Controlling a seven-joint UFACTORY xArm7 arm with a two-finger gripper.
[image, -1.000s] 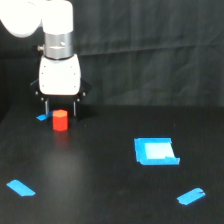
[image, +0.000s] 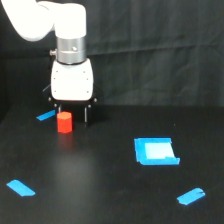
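Note:
A small red block (image: 65, 122) stands on the dark table at the left. Just above and behind it is my gripper (image: 73, 114), pointing down from the white arm. Its dark fingers are spread apart, so it looks open. The block lies toward the left finger, partly in front of it. Whether that finger touches the block cannot be made out against the dark background.
A white square edged in blue tape (image: 158, 151) lies right of centre. Blue tape strips mark the table at front left (image: 20, 188), front right (image: 191, 196) and behind the block (image: 46, 115). Open table lies between the block and the square.
My gripper has moved to the right and slightly lower. The red block has shifted a little to the right and slightly toward the camera.

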